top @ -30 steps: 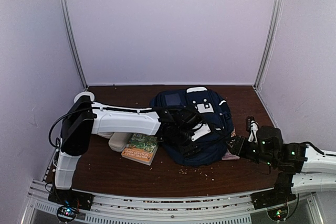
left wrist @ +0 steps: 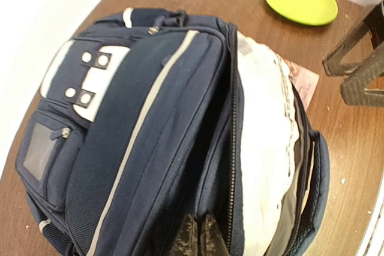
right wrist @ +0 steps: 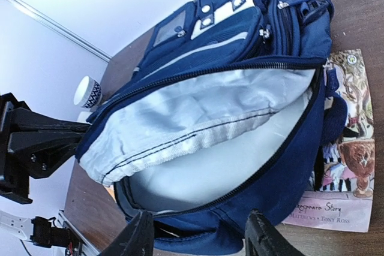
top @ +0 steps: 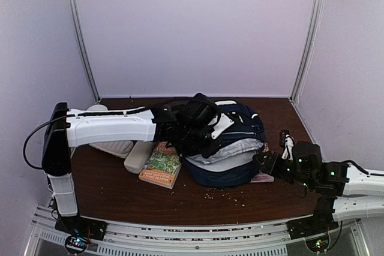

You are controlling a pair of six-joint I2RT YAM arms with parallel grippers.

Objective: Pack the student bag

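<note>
The navy backpack (top: 222,172) lies in the middle of the table, its main compartment (right wrist: 198,166) unzipped with pale lining showing. My left gripper is shut at the bag's upper flap, which is raised; whether fabric is between its fingertips is unclear. My right gripper stands part open in front of the bag's opening, nothing seen between its fingers. An orange-green book (top: 159,166) and a grey case (top: 137,159) lie left of the bag. A pink illustrated book (right wrist: 342,202) lies partly under the bag's right side.
A green plate (left wrist: 300,1) shows beyond the bag in the left wrist view. A white patterned cup (right wrist: 89,91) is at the far left. The table's front strip is clear apart from scattered crumbs.
My left arm has moved up and back, and the bag's flap has lifted, showing more grey lining. The right arm has barely moved.
</note>
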